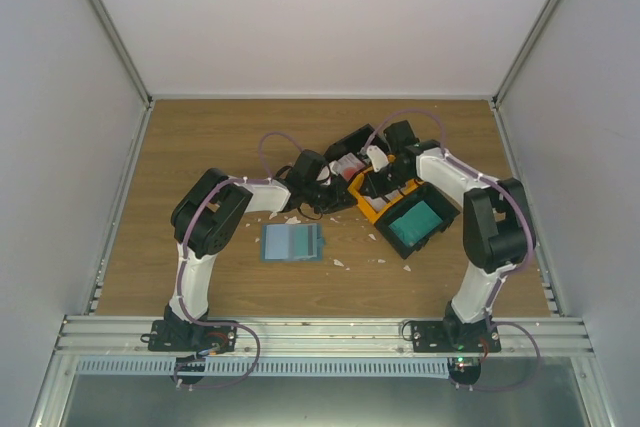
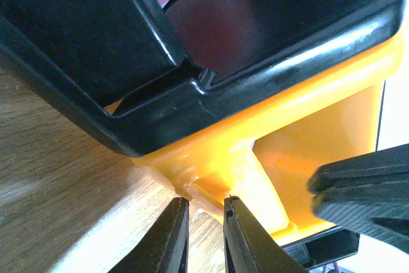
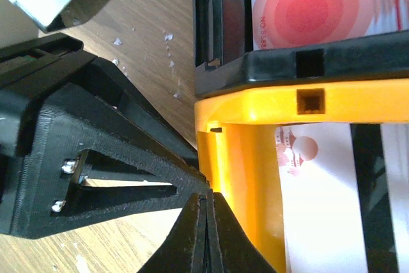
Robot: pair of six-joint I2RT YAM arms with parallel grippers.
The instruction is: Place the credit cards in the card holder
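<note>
The card holder has a yellow section point(image 1: 365, 209) between two black trays point(image 1: 345, 147). Inside the yellow section, a white card point(image 3: 323, 202) with a pink print lies to the right of my right gripper. That gripper is shut, its tips pressed together with nothing between them, close to the yellow wall. In the left wrist view, my left gripper has the yellow side wall between its fingertips, below the black tray's rim. A pink-and-white card point(image 3: 313, 4) lies in the far black tray. The right arm's fingers point(image 2: 361, 193) hover at the edge of the yellow section.
The near black tray holds a teal piece point(image 1: 416, 224). A flat pale-blue case point(image 1: 290, 242) lies on the table left of the holder. Small white scraps are scattered around. The front and left of the wooden table point(image 1: 200, 132) are mostly clear.
</note>
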